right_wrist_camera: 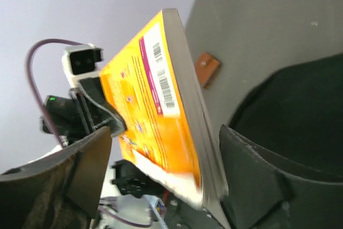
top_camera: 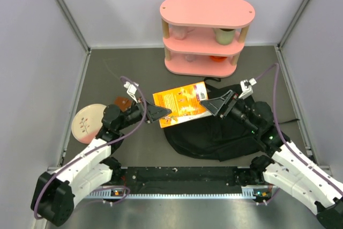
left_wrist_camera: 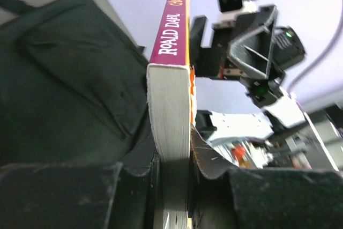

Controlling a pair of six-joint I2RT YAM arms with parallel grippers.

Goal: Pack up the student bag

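An orange Roald Dahl book [top_camera: 179,100] with a purple spine [left_wrist_camera: 171,28] is held up between both arms. My left gripper [top_camera: 165,113] is shut on its left end, and in the left wrist view the fingers press both covers. At the opposite end, my right gripper [top_camera: 209,105] is open; the right wrist view shows its fingers [right_wrist_camera: 262,159] spread on either side of the book, with a gap beside the cover with the barcode. The black bag [top_camera: 225,140] lies flat on the table, partly covered by the book and right arm.
A pink shelf [top_camera: 208,9] with a few containers stands at the back. On the left lie a round pink-and-white plate [top_camera: 88,119] and a brown wallet [right_wrist_camera: 207,68]. The grey table [top_camera: 134,65] is bare at the back left.
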